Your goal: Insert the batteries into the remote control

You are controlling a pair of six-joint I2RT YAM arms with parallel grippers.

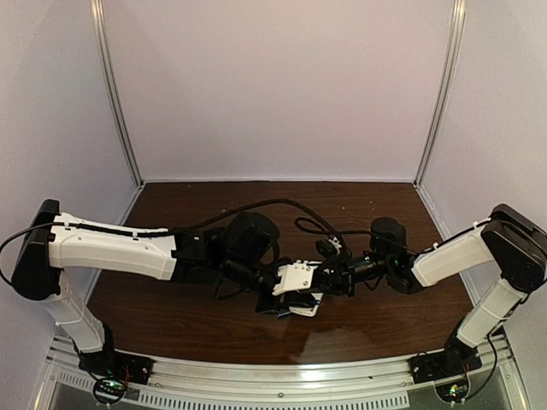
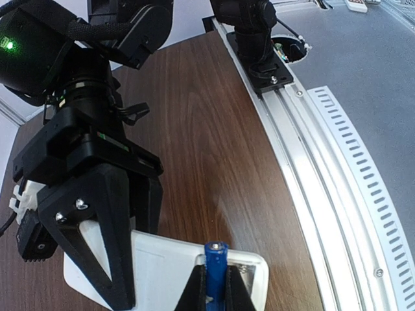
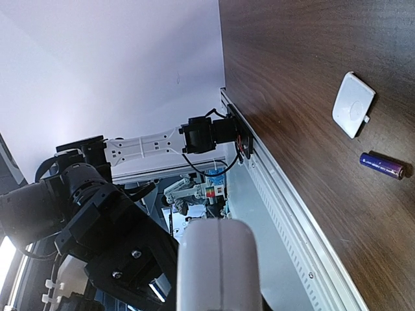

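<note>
The white remote is held by my right gripper, whose fingers are shut on it; its end fills the lower middle of the right wrist view. In the left wrist view my left gripper is shut on an upright blue battery over the open battery compartment at the remote's end. Whether the battery touches the compartment is unclear. On the table in the right wrist view lie the white battery cover and a second blue battery. In the top view both grippers meet at the middle front, largely hiding the remote.
The wooden table is clear around the arms. A metal rail runs along its front edge, and pale walls enclose the back and sides.
</note>
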